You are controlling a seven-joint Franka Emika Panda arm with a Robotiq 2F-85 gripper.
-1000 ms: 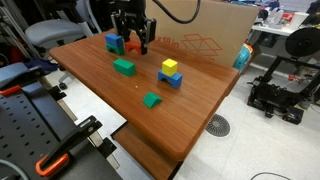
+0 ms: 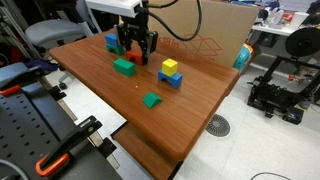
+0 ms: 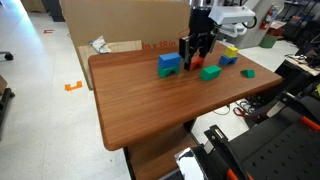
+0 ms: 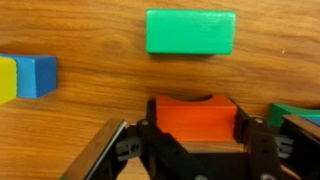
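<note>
An orange-red block [image 4: 196,121] lies between the fingers of my gripper, which is shut on it low over the wooden table. In the first exterior view the gripper [image 2: 138,54] largely covers the red block [image 2: 134,56]. A green rectangular block [image 4: 190,32] lies flat just beside it, apart from the fingers. On the gripper's other side stands a blue block on a green one [image 3: 169,65]. Some way off, a yellow block [image 2: 170,67] rests on a blue piece [image 2: 170,79].
A green triangular block [image 2: 151,100] lies alone nearer the table's front. The wooden table [image 3: 120,95] has a wide bare stretch away from the blocks. A cardboard panel [image 2: 210,30] stands behind the table.
My gripper has come down a little with the red block, already shut on it. The other blocks look unmoved.
</note>
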